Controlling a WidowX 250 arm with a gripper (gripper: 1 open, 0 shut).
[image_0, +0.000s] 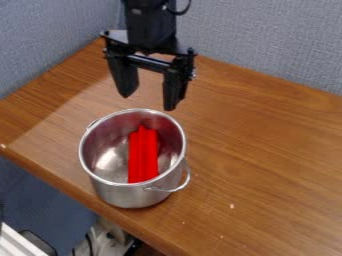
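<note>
A steel pot (110, 185) with two side handles stands at the left front of the wooden table. Inside it lie red bar-shaped objects (144, 155), side by side along the pot's depth. My black gripper (150, 88) hangs above and just behind the pot, open, with its two fingers spread apart and nothing visible between them.
The table is clear to the right and behind the pot. Grey padded walls (40, 35) rise at the left and back. The table's front left edge runs close by the pot, with dark floor and some equipment below it.
</note>
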